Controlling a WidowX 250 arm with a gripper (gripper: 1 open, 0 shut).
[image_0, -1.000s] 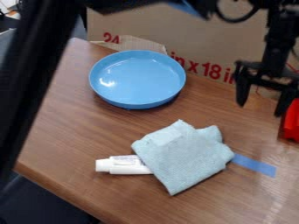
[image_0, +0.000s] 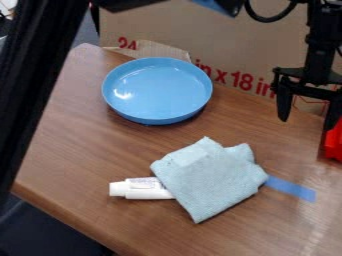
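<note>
My black gripper (image_0: 305, 104) hangs at the right edge of the table, fingers open and pointing down, close to a red object (image_0: 333, 142) that is cut off by the frame. A pale blue-grey cloth (image_0: 210, 180) lies folded in the middle front, over part of a white tube (image_0: 134, 189) that sticks out to its left. A blue plate (image_0: 124, 92) sits at the back left, well apart from the gripper.
The wooden table (image_0: 80, 150) is clear on the left and between plate and cloth. A cardboard box (image_0: 193, 28) stands behind it. A strip of blue tape (image_0: 291, 188) lies right of the cloth.
The gripper was blurred about a second ago, and is now slightly further to the right. The objects on the table have not visibly moved.
</note>
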